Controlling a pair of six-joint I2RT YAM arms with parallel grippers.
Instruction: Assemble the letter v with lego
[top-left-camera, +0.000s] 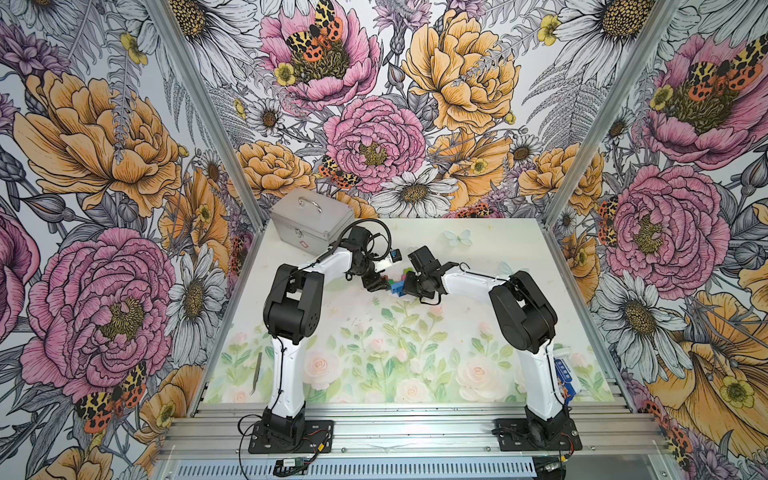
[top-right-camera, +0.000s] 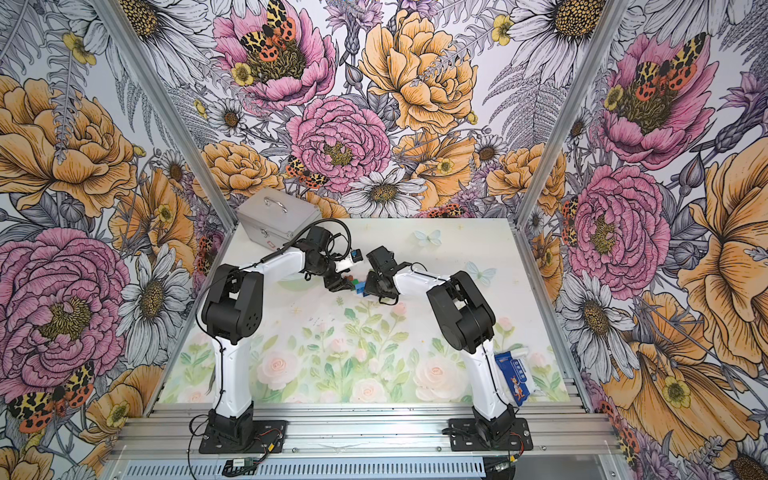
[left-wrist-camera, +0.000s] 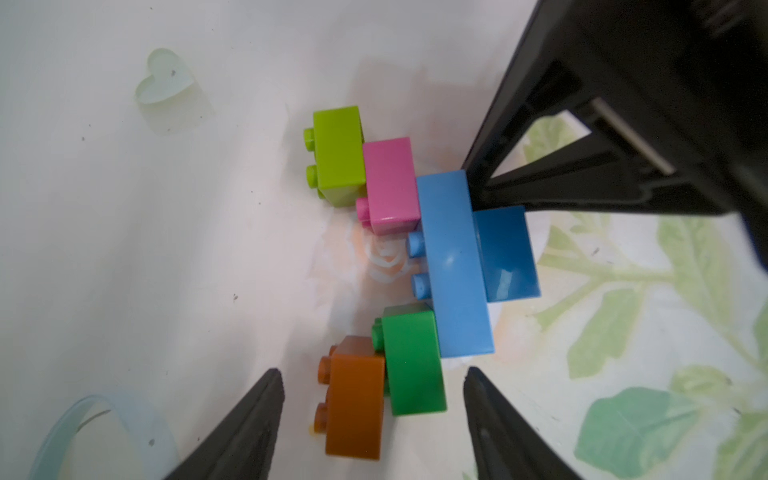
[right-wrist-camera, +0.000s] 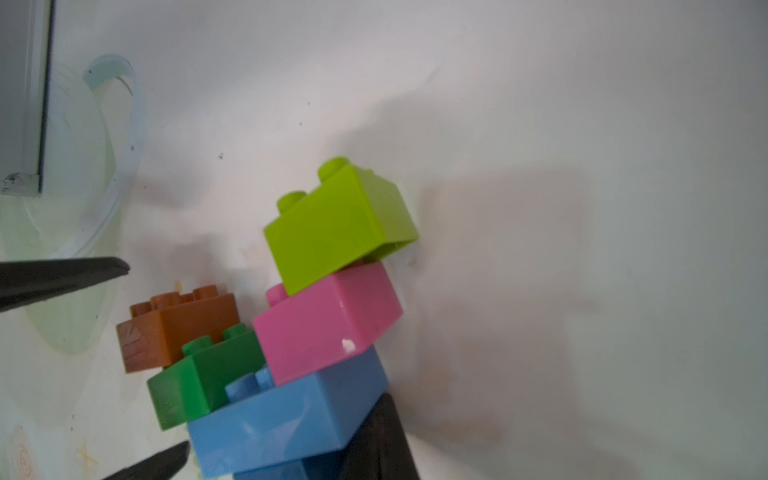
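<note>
Several bricks form a bent, V-like chain, seen in the left wrist view: lime, pink, light blue, green and orange-brown. A darker blue brick sits against the light blue one's outer side. My left gripper is open, its fingers on either side of the orange and green bricks with gaps showing. Tips together, my right gripper is shut with its tips at the blue bricks; nothing shows between its fingers. From above, both grippers hide most of the chain.
A grey metal case stands at the back left of the table. A blue packet lies beside the right arm's base, and a thin dark tool at the front left. The table's front middle is clear.
</note>
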